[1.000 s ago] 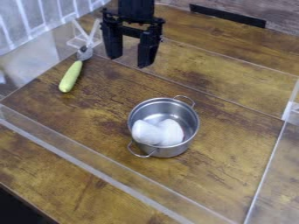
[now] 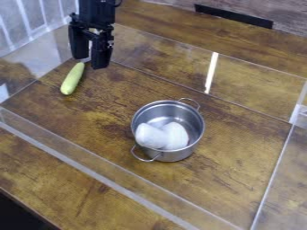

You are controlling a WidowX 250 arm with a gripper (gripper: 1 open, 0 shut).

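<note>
My black gripper [image 2: 92, 52] hangs at the upper left, open, just above and behind a pale green corn cob or courgette-like object [image 2: 72, 79] that lies on the wooden table. A steel pot [image 2: 188, 153] with two handles stands right of centre, holding white rounded objects [image 2: 153, 135].
The wooden table [image 2: 84, 171] has clear room at the back right and in front. Translucent edges or panels run along the left, front and right sides.
My gripper has moved left from the upper middle, closer to the green object. The pot and green object have stayed in place.
</note>
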